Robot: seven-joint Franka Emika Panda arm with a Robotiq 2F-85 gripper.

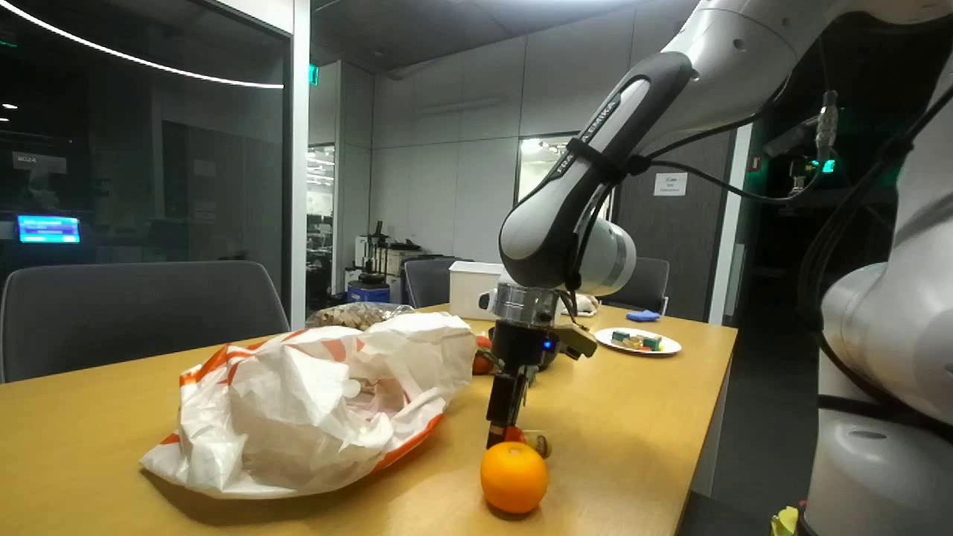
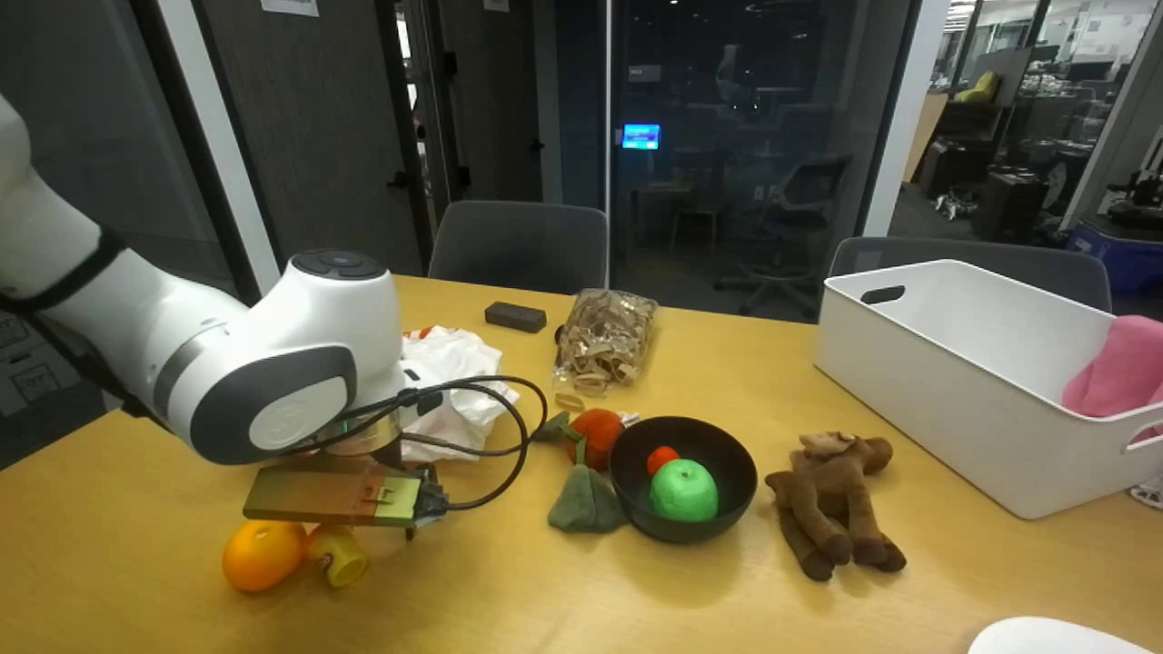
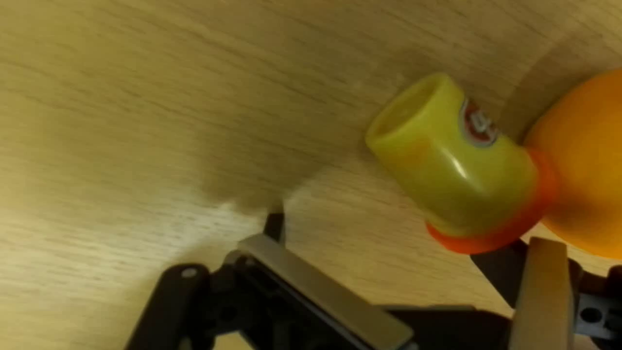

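Observation:
A small yellow tub with a red-orange rim lies on its side on the table, its rim end against an orange. In exterior view 1 the orange partly hides the tub. My gripper stands open and low over the table, with no object held between its fingers. The right finger's tip is close by the tub's rim end in the wrist view; whether they touch I cannot tell. From exterior view 2, the tub and orange show just in front of the gripper, whose fingers are hidden.
A crumpled white bag lies close to the gripper. A black bowl with a green apple, a brown plush toy and a white bin stand farther off. The plate holds small items.

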